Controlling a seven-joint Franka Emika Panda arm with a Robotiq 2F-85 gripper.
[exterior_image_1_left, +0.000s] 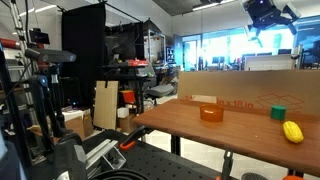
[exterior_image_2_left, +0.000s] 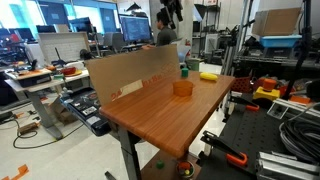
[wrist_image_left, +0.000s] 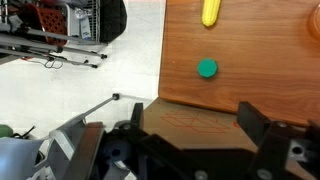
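Observation:
High above the far right of the table, my gripper hangs open and empty. In the wrist view its dark fingers stand wide apart along the lower edge. Below it, clear of the fingers, a small green round object (wrist_image_left: 207, 68) stands on the wooden table, close to the cardboard panel. A yellow oblong object (exterior_image_1_left: 292, 132) lies nearer the table's right end. An orange bowl (exterior_image_1_left: 211, 113) rests around the middle of the tabletop; only its edge enters the wrist view. What the bowl holds cannot be made out.
A tall cardboard panel (exterior_image_1_left: 240, 88) borders the back of the brown table (exterior_image_2_left: 165, 117). Bare wood lies between the bowl and the green object. Beyond the table's end, the wrist view shows pale floor and a red basket.

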